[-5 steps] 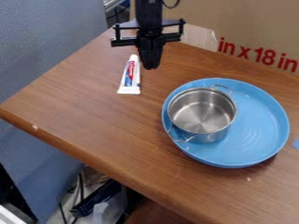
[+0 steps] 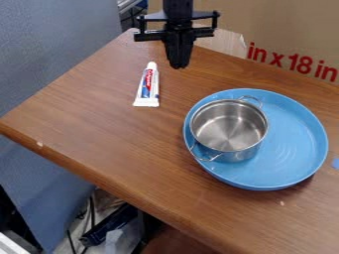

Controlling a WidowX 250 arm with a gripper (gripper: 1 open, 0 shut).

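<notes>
My black gripper (image 2: 177, 56) hangs near the top of the camera view, over the back of the wooden table, just right of and above a white toothpaste tube (image 2: 147, 86) with red and blue print. I cannot make out whether its fingers are open or shut. A steel pot (image 2: 228, 126) with wire handles sits on a blue plate (image 2: 292, 159) at the right of the table.
A cardboard box (image 2: 282, 45) printed in red stands at the back right. A grey-blue partition runs along the table's left side, with clutter below. The left and front of the wooden table (image 2: 93, 139) are clear.
My gripper has moved a little to the right, away from the toothpaste tube. The tube, pot and plate have not moved.
</notes>
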